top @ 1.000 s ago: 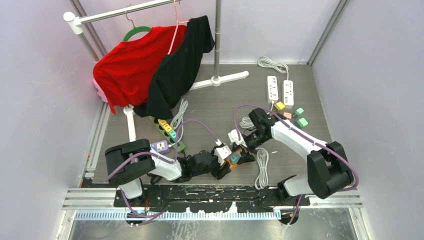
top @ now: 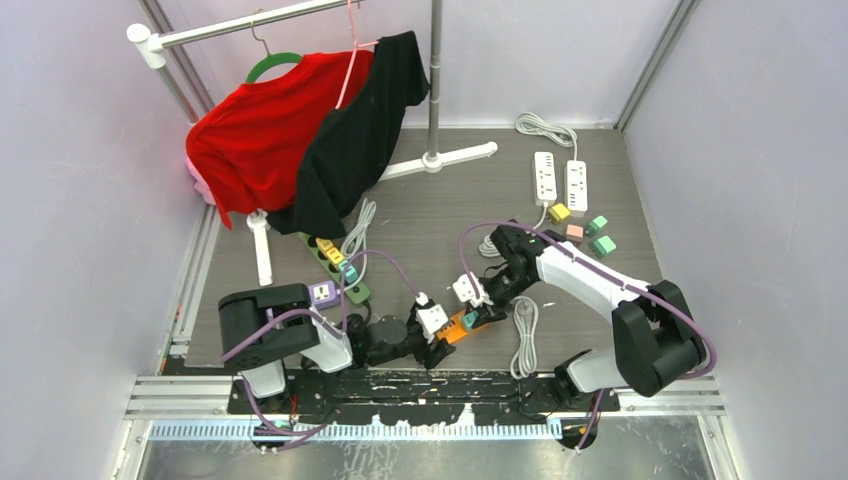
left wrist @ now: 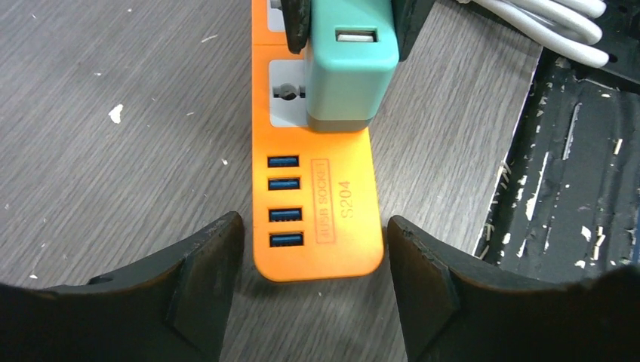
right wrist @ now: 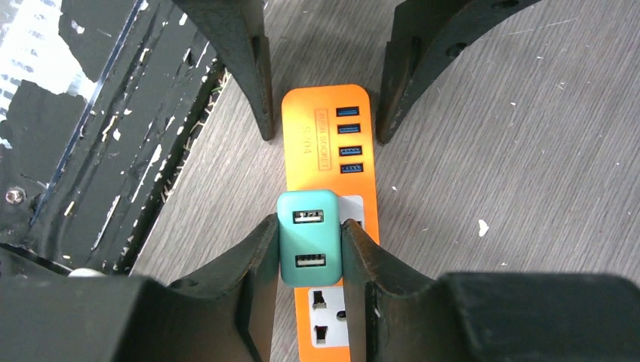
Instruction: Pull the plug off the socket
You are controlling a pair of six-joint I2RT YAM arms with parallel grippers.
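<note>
An orange power strip (top: 454,331) with USB ports lies near the table's front edge. A teal cube plug (left wrist: 349,79) sits on it, over a socket face, its underside against the strip as far as shows. My right gripper is shut on the teal plug from both sides. My left gripper straddles the USB end of the strip with its fingers part open, one close at each side; whether they touch it is unclear. In the right wrist view the left fingers stand beside that same end.
Coiled grey cable (top: 525,335) lies right of the strip. A green strip (top: 355,290) and purple adapter (top: 322,293) lie left. White strips (top: 545,175) and coloured cubes (top: 603,245) are at the back right. A clothes rack (top: 432,90) stands at the back left.
My left gripper has moved a little left toward the strip's end, uncovering more orange. My right gripper has shifted slightly with the teal plug in it.
</note>
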